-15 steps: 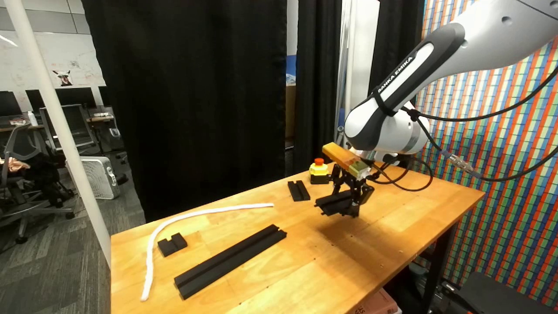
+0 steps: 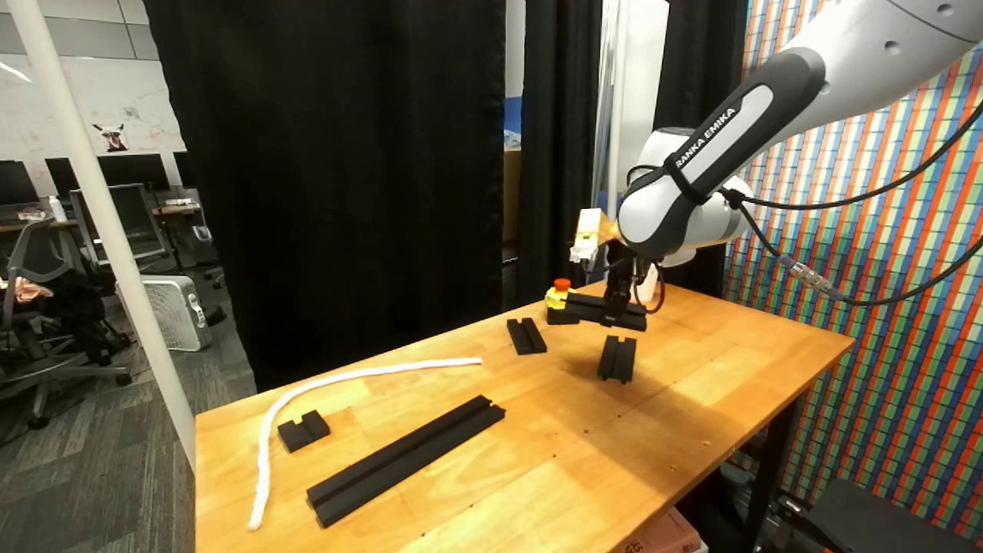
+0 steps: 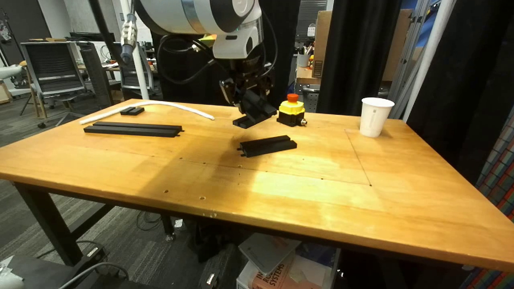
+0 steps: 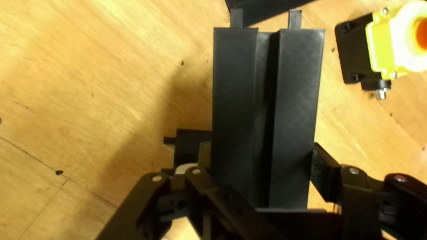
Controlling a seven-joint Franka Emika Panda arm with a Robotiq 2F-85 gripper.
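A black grooved track piece [image 4: 234, 108] is clamped between the fingers of my gripper, one finger against each long side. Two small tabs stick out from its far end. In exterior view 2 this held piece [image 3: 259, 106] hangs tilted above the table below my gripper [image 3: 246, 92]. Another grooved piece [image 2: 617, 358] lies flat beneath, partly covered by the gripper in the wrist view. A third piece [image 2: 526, 336] rests farther back. The long track piece [image 2: 405, 461] and a short black block [image 2: 304, 430] lie toward the table's other end.
A yellow emergency stop with a red button [image 3: 291, 110] stands close to the held piece. A white cord [image 2: 369, 372] curves along the table's back side. One white paper cup [image 3: 375, 117] stands near a corner. The table front [image 3: 298, 202] is clear.
My gripper has turned and risen with the held piece, which now appears higher in exterior view 1. The track piece lying beneath it has come into clear sight.
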